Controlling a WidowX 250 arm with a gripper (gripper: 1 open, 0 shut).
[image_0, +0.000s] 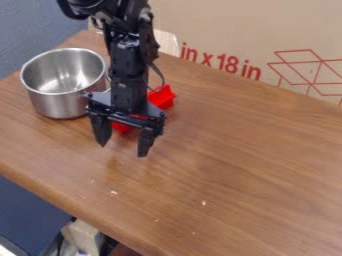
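Observation:
My black gripper (123, 138) hangs over the left-middle of the wooden table, its fingers open and pointing down. Behind it are red objects (160, 97), partly hidden by the gripper and arm; I cannot tell whether they are one piece or several. A metal pot (56, 95) stands to the left of the gripper.
The wooden table (241, 190) is clear to the right and in front. A cardboard panel (267, 40) with red print stands along the back. The table's left edge drops to a blue surface (27, 200) at the lower left.

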